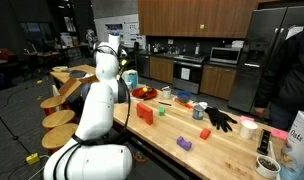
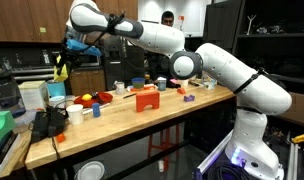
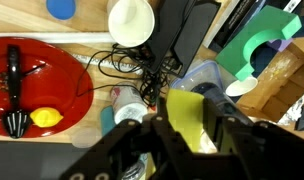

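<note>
A yellow object (image 3: 187, 112) is between the fingers of my gripper in the wrist view, and the fingers are shut on it. What it is exactly, I cannot tell. From the second exterior view, the gripper (image 2: 63, 66) hangs high over the far left part of the table, with the yellow object (image 2: 60, 74) at its lower end. Below it in the wrist view lie a clear container (image 3: 205, 76) and a tangle of dark cables. In the first exterior view the gripper is small and its grip is unclear.
A red plate (image 3: 80, 105) carries a yellow lemon-like item (image 3: 46, 117) and a black-handled tool. Close by are a white cup (image 3: 131, 20) and a green ring-shaped item (image 3: 255, 42). A red block (image 2: 147, 101) stands nearer the arm's base, with bare tabletop around it.
</note>
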